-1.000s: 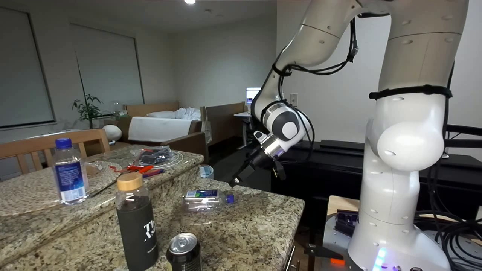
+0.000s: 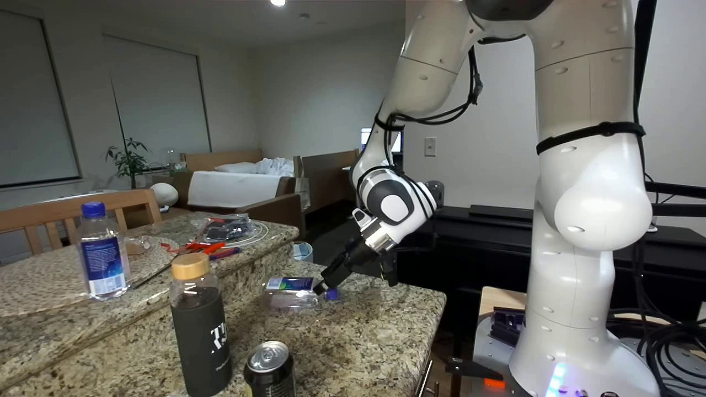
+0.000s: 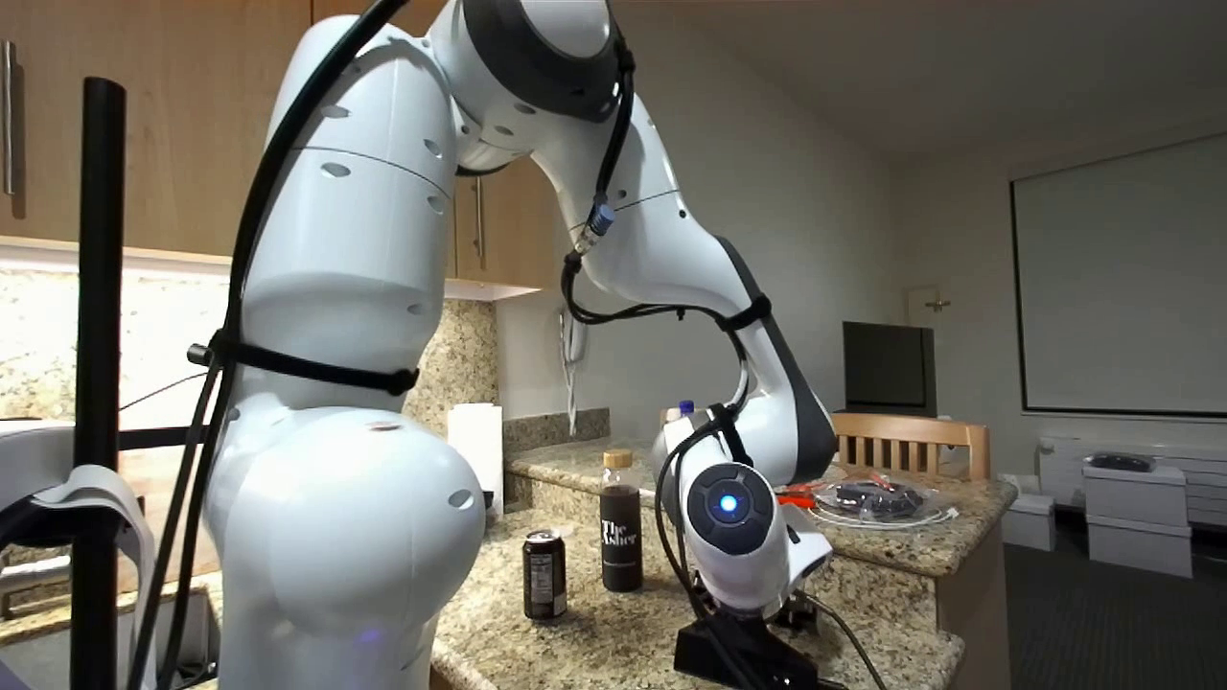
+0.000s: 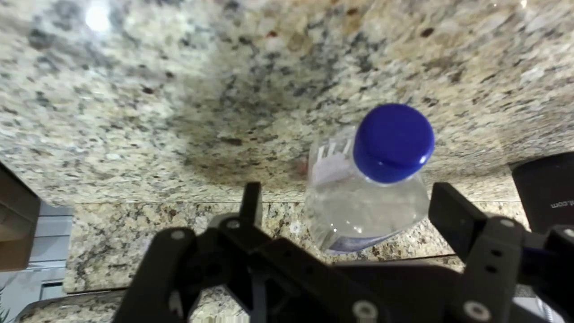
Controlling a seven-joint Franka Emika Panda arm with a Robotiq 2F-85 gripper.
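Observation:
A clear plastic bottle (image 2: 291, 301) lies on its side on the lower granite counter, its blue cap (image 2: 331, 294) toward the counter's free end. My gripper (image 2: 322, 285) reaches down at the cap end. In the wrist view the gripper is open, with the bottle (image 4: 366, 207) between its two fingers, nearer the right one. A gap shows on the left; contact on the right side is hard to judge. The cap (image 4: 393, 142) points toward the camera. In exterior view 2 the arm hides this bottle, and the gripper (image 3: 748, 661) shows only in part.
A dark tumbler with a wooden lid (image 2: 200, 331) and a black can (image 2: 269, 370) stand on the lower counter. On the raised ledge are an upright blue-capped bottle (image 2: 103, 255), red-handled tools (image 2: 205, 247) and a bagged cable (image 2: 231, 230). Counter toward the front right is clear.
My arm has moved left and lower, bringing the gripper from above the counter down to the bottle's cap end. The lying bottle sits slightly further left than before.

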